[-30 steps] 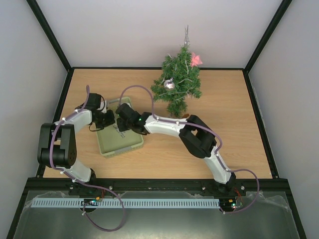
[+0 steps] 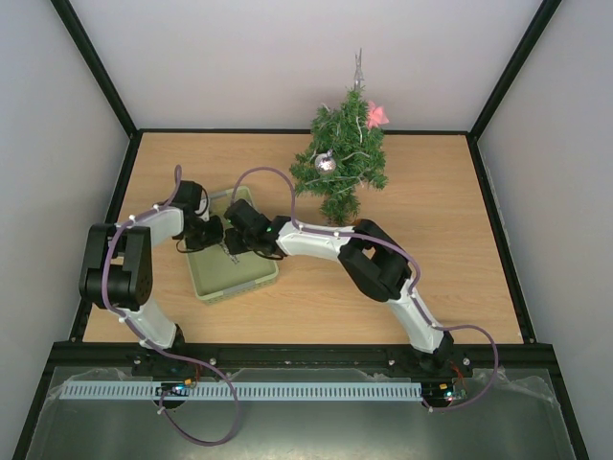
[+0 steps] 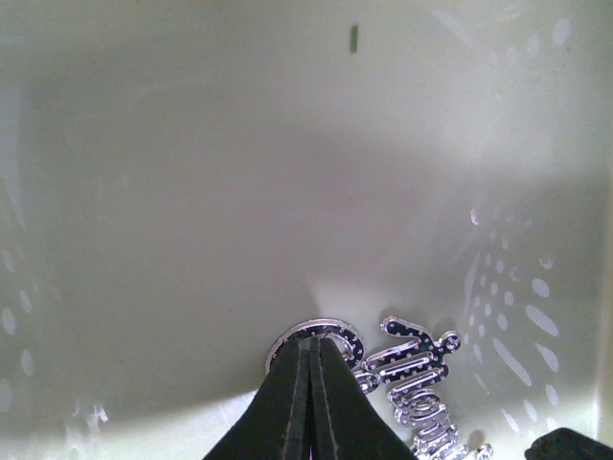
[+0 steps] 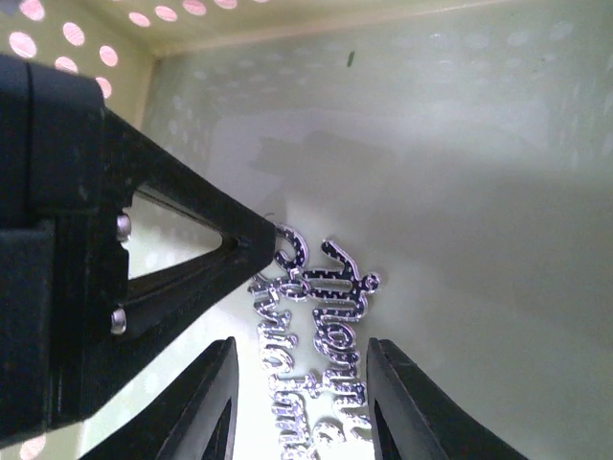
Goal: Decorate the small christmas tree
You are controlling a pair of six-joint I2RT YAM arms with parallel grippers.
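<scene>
A silver, glittering lettering ornament (image 4: 335, 335) lies on the floor of the pale green basket (image 2: 235, 289). My left gripper is shut, its tips over the ornament's round loop (image 3: 330, 329); whether the thin loop is pinched is hidden. From the right wrist view, the left gripper's fingers (image 4: 251, 235) meet that same loop. My right gripper is partly open, its two fingers apart on either side of the ornament's lower part, with nothing visibly clamped. The small Christmas tree (image 2: 340, 158) stands at the back, bearing a silver ball (image 2: 326, 163) and a pink bow (image 2: 376, 116).
Both gripper ends are close together inside the basket, and its perforated wall (image 4: 101, 57) is near the left gripper. Bare wooden table (image 2: 441, 230) extends to the right of the tree. A small dark green scrap (image 3: 353, 38) lies on the basket floor.
Over the last second my left gripper has shifted slightly right and down toward the right one. The basket has edged a little to the right. The right arm has barely moved.
</scene>
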